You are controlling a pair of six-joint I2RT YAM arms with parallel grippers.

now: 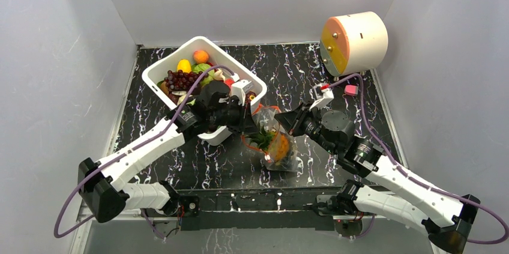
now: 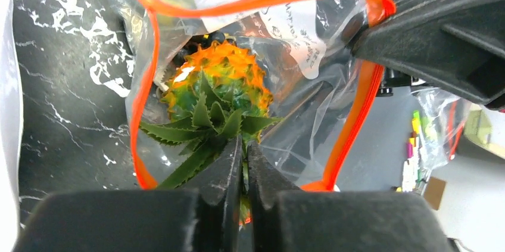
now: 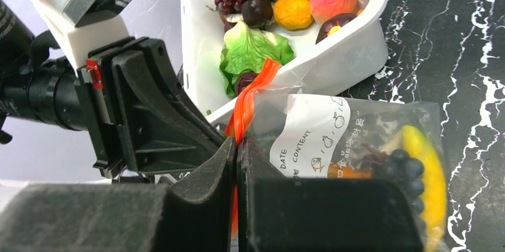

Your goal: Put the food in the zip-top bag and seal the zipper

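Note:
The clear zip top bag (image 1: 289, 159) stands with its orange-rimmed mouth open. Inside lies a toy pineapple (image 2: 217, 76), its green leaves (image 2: 208, 122) reaching up through the mouth. Through the plastic show a yellow banana-like item (image 3: 430, 174) and dark grapes (image 3: 411, 171). My right gripper is shut on the bag's orange rim, also seen pinched in the left wrist view. At the mouth's left side, my left gripper is shut over the leaves; nothing clearly shows between its fingers. In the right wrist view its tips are hidden behind the rim.
A white bin (image 1: 153, 80) of toy food, with grapes (image 1: 181, 81) and a peach (image 1: 201, 56), stands behind and under the left arm. A cream-coloured drum (image 1: 363, 41) and a pink block (image 1: 351, 90) sit at the back right. Bare table lies right of the bin.

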